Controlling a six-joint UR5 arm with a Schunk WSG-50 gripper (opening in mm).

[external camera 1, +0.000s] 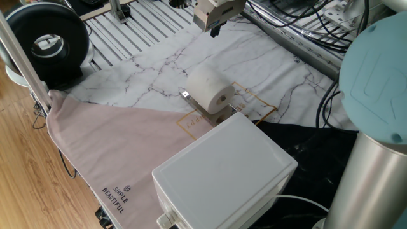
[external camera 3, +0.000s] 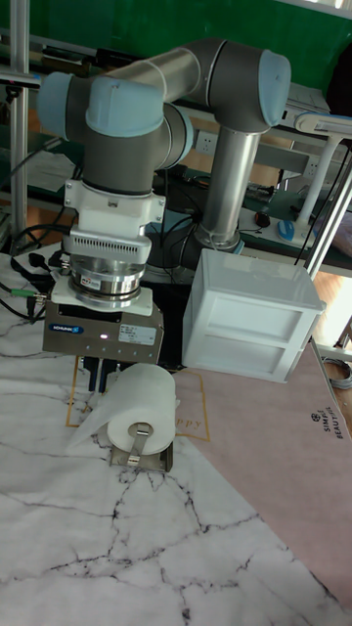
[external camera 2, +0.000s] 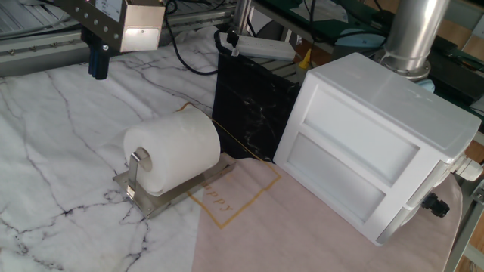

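Note:
A white paper roll (external camera 2: pixel 174 151) lies on its side on a metal holder (external camera 2: pixel 155 202), whose upright bracket passes through the core. In exterior view 3, a loose white flap (external camera 3: pixel 96 420) sticks out at the roll's left side. My gripper (external camera 2: pixel 98 66) hangs above the marble-patterned cloth, apart from the roll, with its dark fingers pointing down. Exterior view 3 has the gripper (external camera 3: pixel 96 380) behind and left of the roll. Its fingers appear close together, and whether they are parted is hard to make out. No object shows hanging from them.
A white drawer box (external camera 2: pixel 370 136) stands beside the roll, on the pink and black part of the cloth. Cables (external camera 1: pixel 292 22) run along the table's edge behind the gripper. Bare marble-patterned cloth (external camera 1: pixel 140 76) lies open on the roll's other side.

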